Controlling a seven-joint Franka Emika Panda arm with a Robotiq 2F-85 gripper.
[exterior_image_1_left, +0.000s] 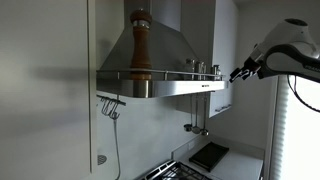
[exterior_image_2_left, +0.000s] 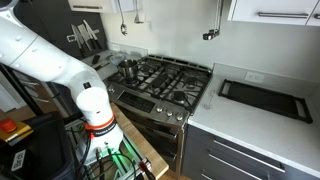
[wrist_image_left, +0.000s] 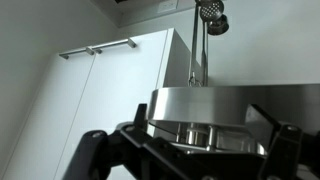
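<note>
In exterior view 1 my gripper (exterior_image_1_left: 239, 74) is in mid-air at the right, near the front of the range hood's (exterior_image_1_left: 160, 88) far end. On the hood's railed ledge stand a tall brown pepper mill (exterior_image_1_left: 140, 48) and, further along, several small shiny containers (exterior_image_1_left: 198, 68). The wrist view is upside down: the gripper is open with its dark fingers apart. Beyond the fingers, the hood's metal edge (wrist_image_left: 215, 104) and a few containers (wrist_image_left: 198, 134) show, partly hidden by the gripper; nothing is visibly held.
Ladles (wrist_image_left: 212, 15) hang by the hood. White cabinets (wrist_image_left: 110, 85) with bar handles stand beside it. Below are the gas stove (exterior_image_2_left: 165, 82), a pot (exterior_image_2_left: 129, 68) and a black tray (exterior_image_2_left: 264, 103) on the white counter (exterior_image_2_left: 235, 122), which is otherwise mostly clear.
</note>
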